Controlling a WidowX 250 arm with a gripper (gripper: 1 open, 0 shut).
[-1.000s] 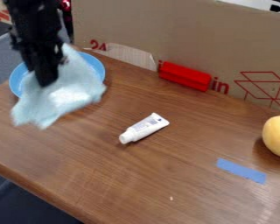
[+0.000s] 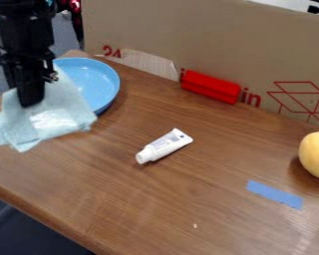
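Note:
My black gripper (image 2: 29,88) is at the upper left, shut on a pale blue cloth (image 2: 53,119) that hangs below it toward the table's left edge. Just behind the cloth lies a blue plate (image 2: 93,75), partly covered by the gripper and cloth. The fingertips are mostly hidden by the cloth and the dark body of the gripper.
A white tube (image 2: 163,145) lies mid-table. A red roll (image 2: 210,87) rests by the cardboard wall (image 2: 242,40). A yellow round object (image 2: 315,155) sits at the right, near a blue tape strip (image 2: 274,194). The table's left edge (image 2: 16,204) borders a dark gap.
My gripper and the cloth have moved left from a second ago, and the cloth now covers less of the table and shows more of the plate.

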